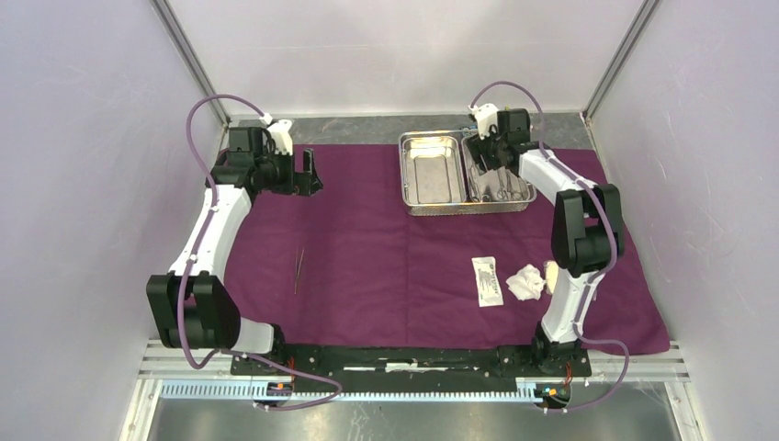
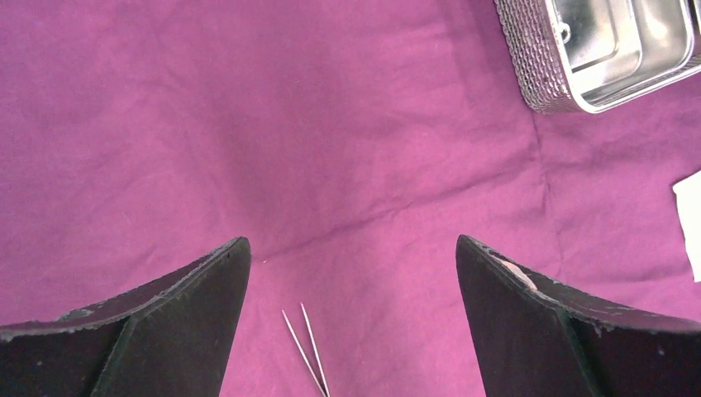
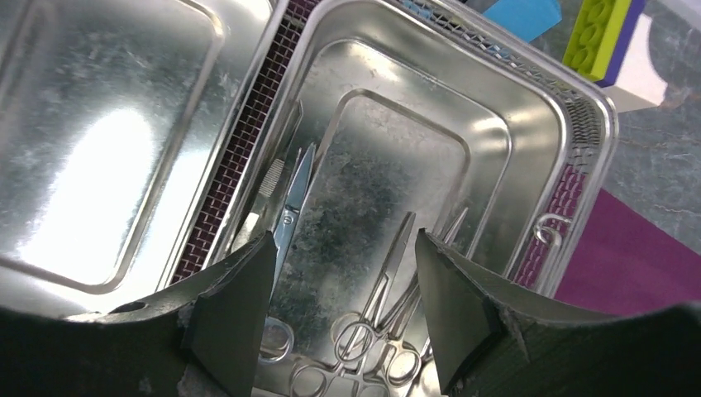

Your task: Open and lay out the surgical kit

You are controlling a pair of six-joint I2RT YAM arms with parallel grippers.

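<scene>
A steel tray [image 1: 432,209] with two inner compartments stands at the back right of the purple cloth [image 1: 358,266]. Over its right compartment hangs my right gripper, open and empty. Below its fingers lie blue-tinted scissors [image 3: 289,211], tweezers [image 3: 266,186] along the left wall and several ring-handled instruments [image 3: 384,310] near the bottom. The left compartment [image 3: 157,165] is bare where it shows. My left gripper [image 1: 308,172] is above the cloth at the back left, open with nothing between its fingers. Thin tweezers [image 1: 299,270] lie on the cloth in front of it.
At the front right lie a white packet [image 1: 488,282], crumpled gauze [image 1: 526,283] and a pale item [image 1: 551,277], partly hidden by the right arm. Coloured blocks [image 3: 599,41] sit behind the tray. The cloth's middle is free.
</scene>
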